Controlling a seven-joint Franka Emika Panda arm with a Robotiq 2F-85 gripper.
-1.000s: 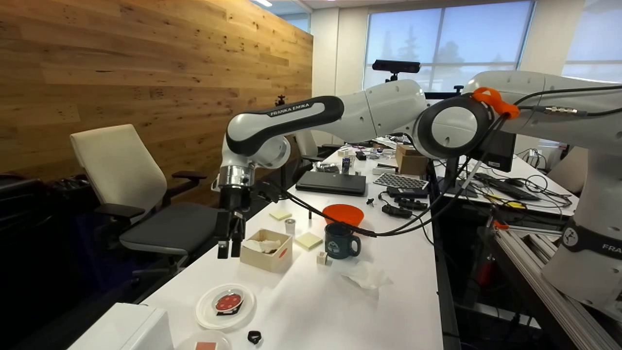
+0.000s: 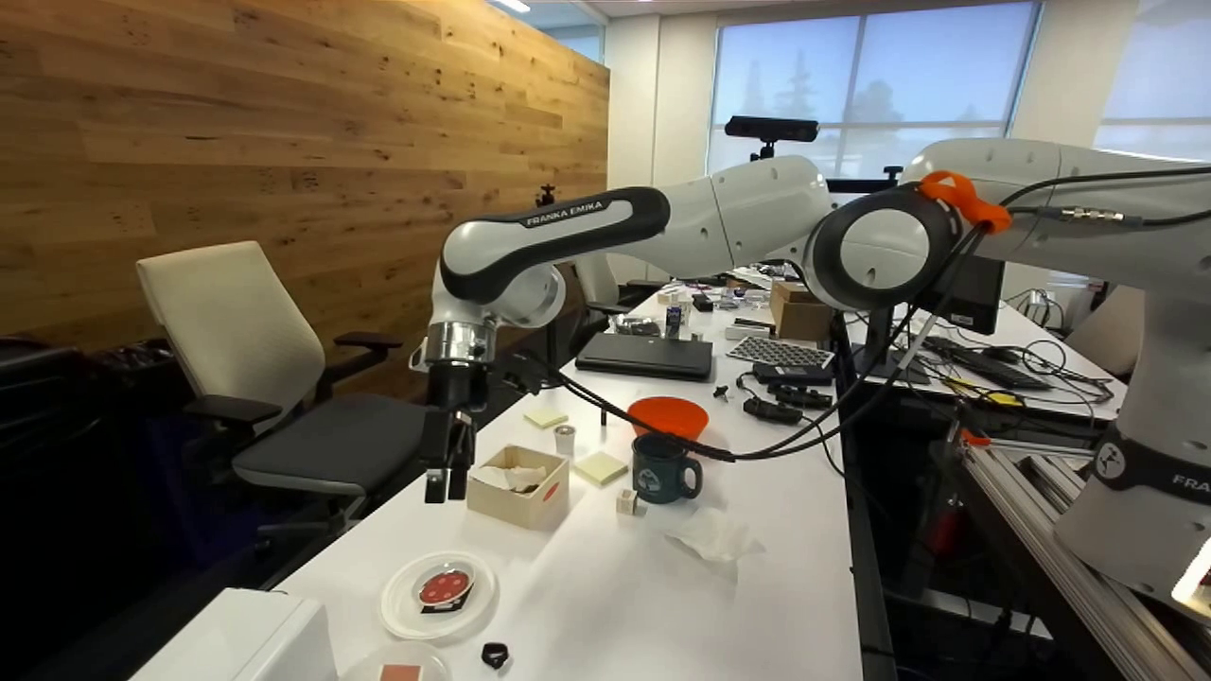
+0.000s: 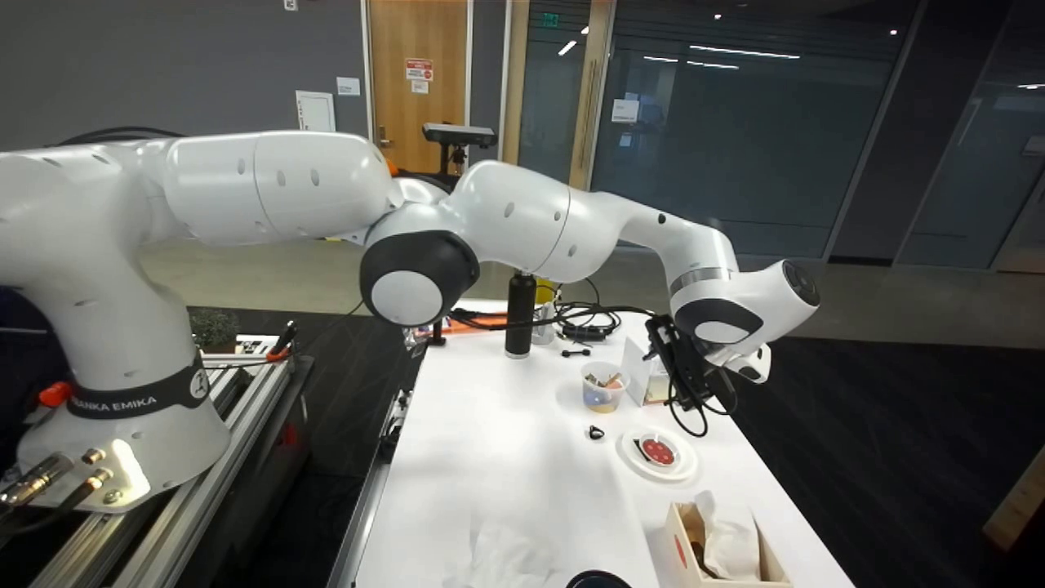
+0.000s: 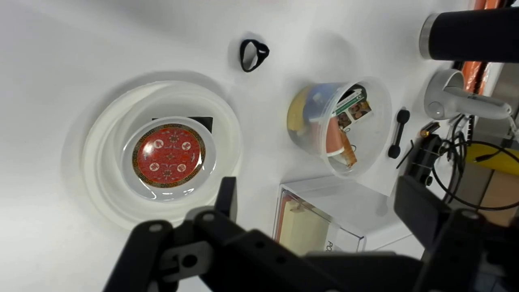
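Note:
My gripper is open, its black fingers wide apart with nothing held between them. It hangs above the table's far edge, fingers pointing down, as exterior view 1 shows. In the wrist view a white plate lies to the left of the fingers, bearing a small clear dish with a red patterned base. A dark flat piece sticks out from under the dish. To the plate's right, a clear tub holds papers and small packets. A white box with a clear front shows behind and between the fingers.
A small black loop lies beyond the plate. The cream box with tissue, a dark green mug, an orange bowl and crumpled tissue occupy the table. A black bottle stands at one end. Bare tabletop stretches between tissue and plate.
Hardly anything differs; the arm holds nearly the same pose, and the objects on the table have not moved.

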